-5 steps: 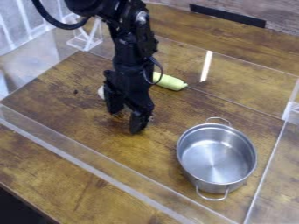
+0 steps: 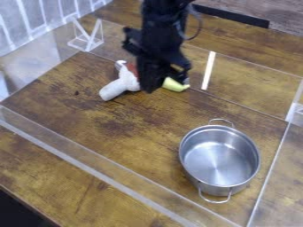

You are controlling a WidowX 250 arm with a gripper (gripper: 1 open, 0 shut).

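Note:
My dark gripper (image 2: 149, 74) hangs high over the back middle of the wooden table, blurred, above a white object (image 2: 120, 83) with some red on it. A pale green long vegetable (image 2: 176, 85) lies just behind the gripper, partly hidden. Nothing clearly shows between the fingers, which look shut, though blur hides detail. A steel pot (image 2: 219, 159) with two handles stands at the front right, apart from the gripper.
Clear plastic walls border the work area (image 2: 95, 133) on several sides. A white rack (image 2: 17, 19) stands at the back left. The front left and middle of the table are clear.
My gripper has risen and moved toward the back, away from the low spot at the middle, uncovering more of the white object.

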